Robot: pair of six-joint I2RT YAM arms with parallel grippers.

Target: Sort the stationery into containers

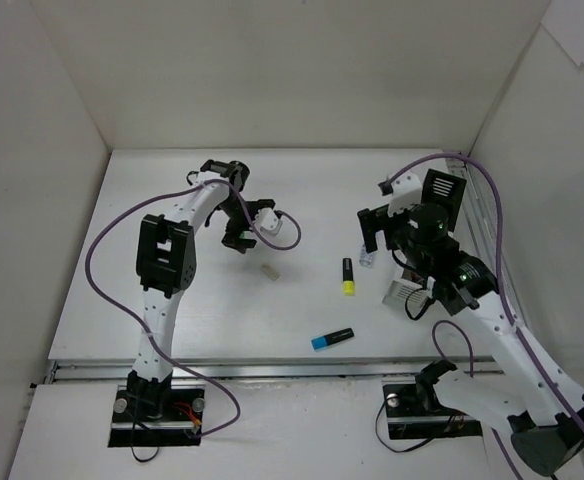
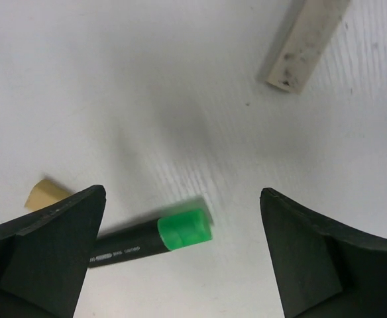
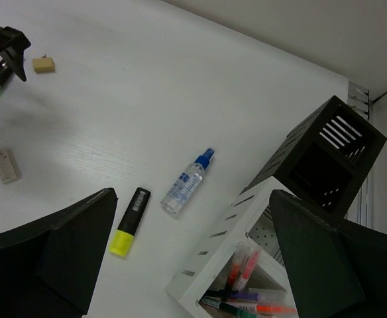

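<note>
My left gripper (image 1: 247, 230) is open low over a black marker with green cap (image 2: 183, 230), a small tan block (image 2: 46, 193) and a grey eraser (image 2: 303, 46), with nothing held. My right gripper (image 1: 372, 222) stands open over the right side, above a yellow-capped black marker (image 3: 132, 218) and a clear spray bottle (image 3: 183, 185). A white container (image 3: 192, 282) holding several pens and a black slotted container (image 3: 293, 146) stand at the right. A blue-capped marker (image 1: 332, 338) lies near the front edge.
White walls surround the table on the back and sides. The table (image 1: 102, 310) is clear at the left front and at the back centre. A metal rail runs along the front and right edges.
</note>
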